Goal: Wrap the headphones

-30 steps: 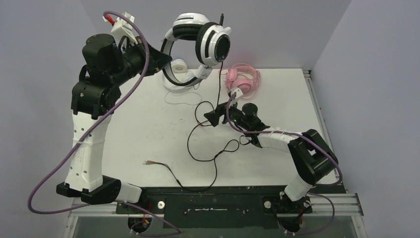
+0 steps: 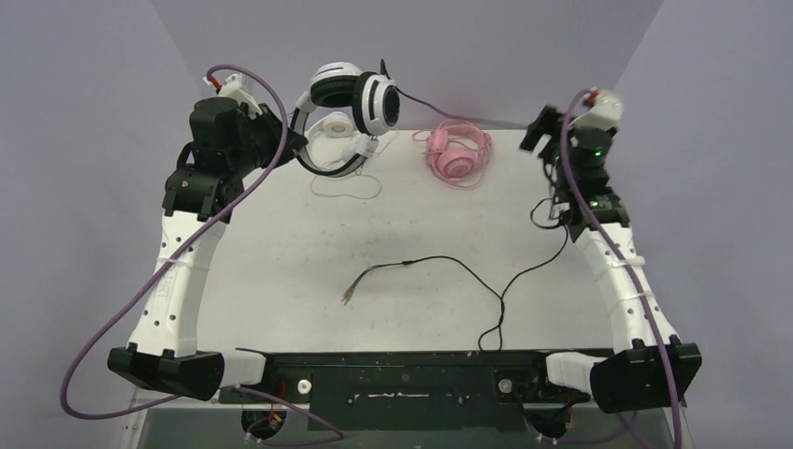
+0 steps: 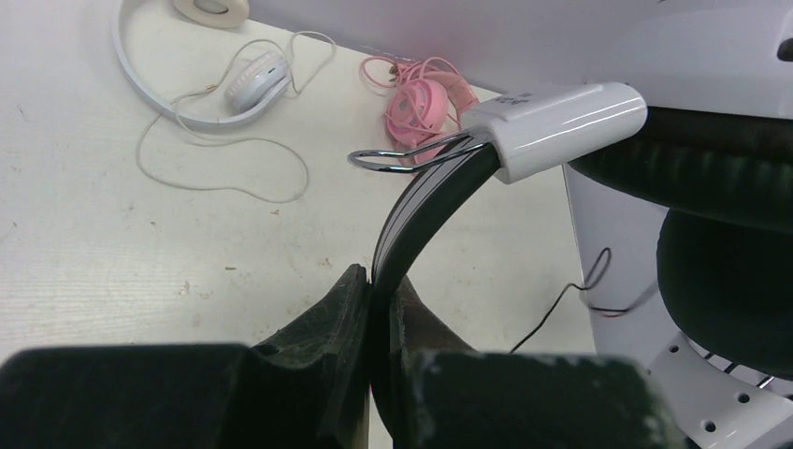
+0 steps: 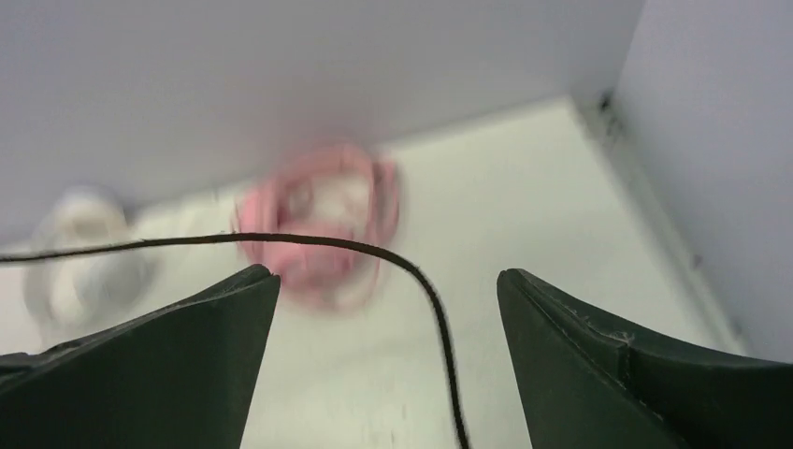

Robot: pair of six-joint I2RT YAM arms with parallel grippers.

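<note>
White-and-black headphones (image 2: 372,98) hang in the air at the upper left. My left gripper (image 2: 299,142) is shut on their headband (image 3: 435,196), which the left wrist view shows pinched between dark fingers. At the upper right, blurred, is my right gripper (image 2: 531,140). In the right wrist view its fingers (image 4: 210,337) stand well apart. The headphones' black cable (image 4: 360,246) crosses the space between them, not clamped. From the headphones the cable reaches toward the right arm; another stretch (image 2: 449,259) lies across the table, ending in loose plugs (image 2: 348,294).
Pink headphones (image 2: 456,161) with a coiled cord lie at the table's back middle. White headphones (image 3: 224,112) with a thin cord rest at the back left, partly behind the held pair. Apart from the cable, the table's centre (image 2: 374,224) is bare.
My right gripper has moved from mid-table to the far right. The cable's loose end was dragged right. The held headphones moved slightly left.
</note>
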